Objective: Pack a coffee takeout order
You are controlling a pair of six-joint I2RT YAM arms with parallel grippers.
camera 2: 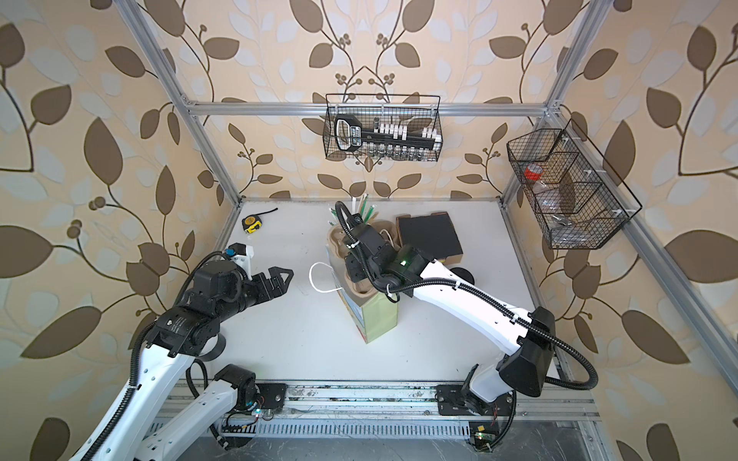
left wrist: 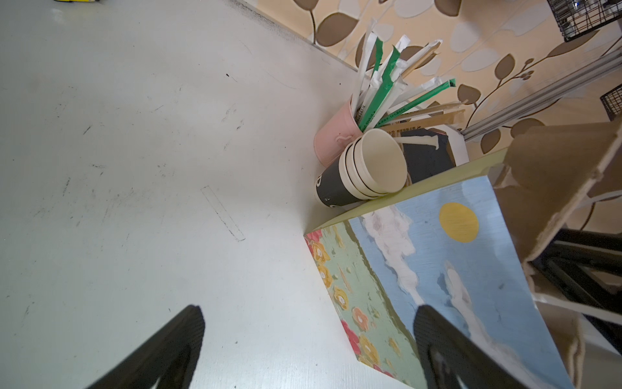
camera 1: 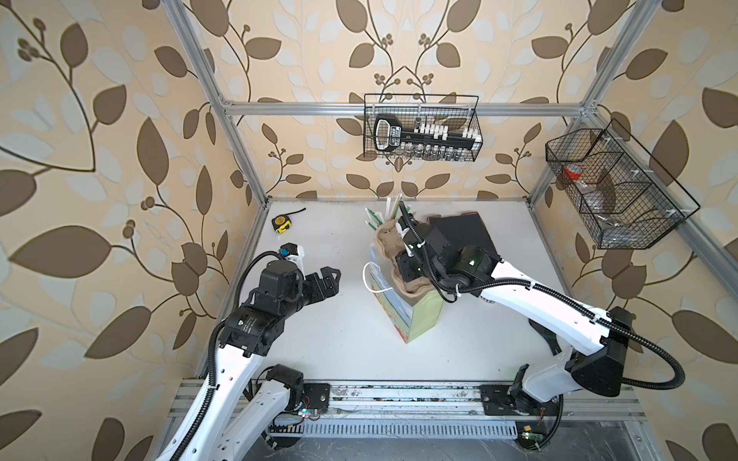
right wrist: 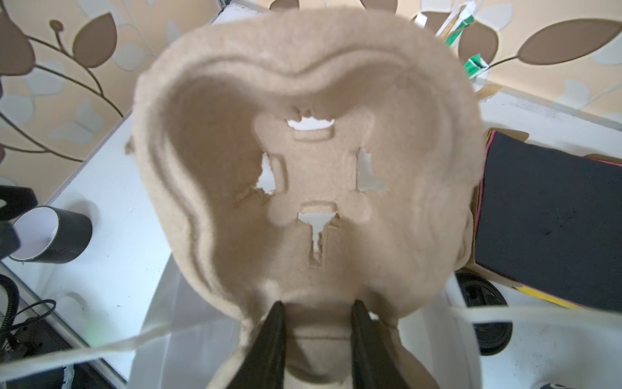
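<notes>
A brown pulp cup carrier (right wrist: 311,155) fills the right wrist view, and my right gripper is shut on its narrow middle bridge. The carrier sits at the mouth of a paper bag (camera 1: 425,316), whose painted side (left wrist: 440,246) shows sky, sun and flowers. How deep it reaches into the bag is partly hidden by the right arm. A white bag handle (camera 1: 367,278) loops out on the left. My left gripper (camera 1: 330,281) hangs left of the bag over the bare table; its fingers (left wrist: 155,356) stand apart with nothing between.
Behind the bag are stacked paper cups (left wrist: 372,165) and a pink cup (left wrist: 335,137) of straws. A black-topped box (camera 2: 430,234) and a black lid (right wrist: 484,311) lie to the right. A tape measure (camera 1: 281,223) rests at the back left; the left table is clear but for a dark cup near the front left edge.
</notes>
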